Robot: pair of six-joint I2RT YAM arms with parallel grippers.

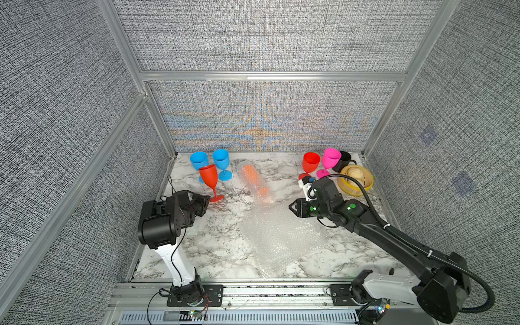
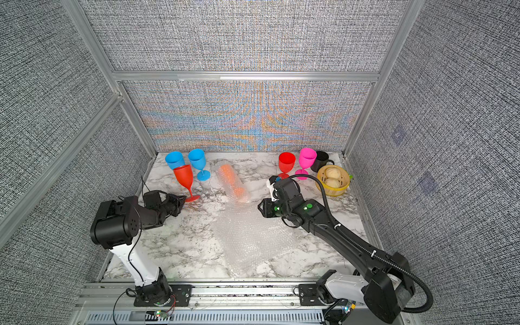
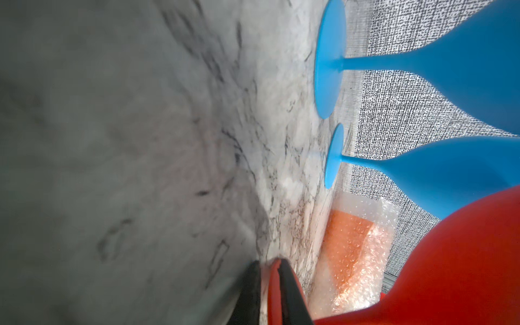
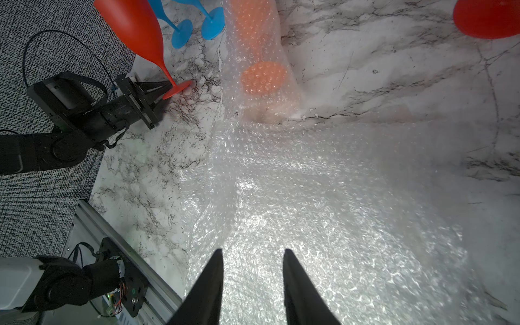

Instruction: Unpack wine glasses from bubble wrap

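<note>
A red wine glass (image 1: 209,176) leans on its tilted foot at the left of the table. My left gripper is at this foot, its fingers (image 3: 292,295) slightly apart; the foot's edge shows between them, with a pale gap on one side. An orange glass (image 4: 263,77) lies in bubble wrap (image 1: 257,187) at the back centre. In front of it a sheet of bubble wrap (image 4: 325,205) is spread flat. Over this sheet, my right gripper is open with nothing between its fingers.
Two blue glasses (image 1: 221,158) (image 1: 198,158) stand behind the leaning one. At the back right are another red glass (image 1: 311,162), a pink glass (image 1: 331,158), a black mug (image 2: 320,160) and a yellow basket (image 2: 333,190). The front left table is bare.
</note>
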